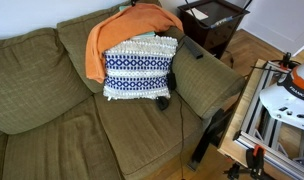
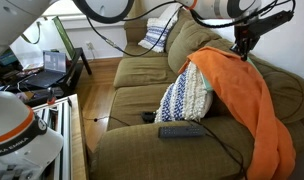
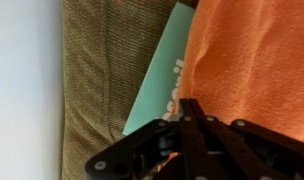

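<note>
An orange cloth (image 2: 242, 90) is draped over the sofa's backrest and hangs down toward the seat. Partly beneath it, a blue-and-white patterned pillow (image 1: 139, 68) leans on the backrest. My gripper (image 2: 244, 48) is at the top of the cloth, pointing down. In the wrist view the gripper is shut, its fingertips right at a fold of the orange cloth (image 3: 254, 70). Whether any cloth is pinched between them cannot be made out. A pale green piece (image 3: 155, 88) shows beside the cloth's edge.
The brown sofa (image 1: 142, 135) has a clear seat in front of the pillow. On it lie a grey remote-like object (image 2: 182, 131) and a dark cable. A laptop (image 2: 54, 68) stands off at the far left, and a wooden table (image 2: 74, 140) stands in front of the sofa.
</note>
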